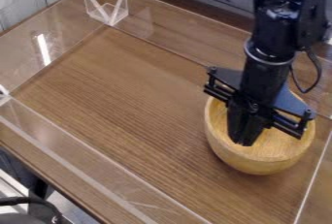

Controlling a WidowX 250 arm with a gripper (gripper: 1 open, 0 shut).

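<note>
My black gripper (255,112) reaches down from the top right into the yellow bowl (257,154) at the right of the table. Its fingers are over and inside the bowl's back part. Whether it holds anything is hidden behind the gripper's body.
The wooden table (111,112) is mostly bare in the middle and left. A clear acrylic holder (107,7) stands at the back left. A black object (26,208) lies at the lower left edge.
</note>
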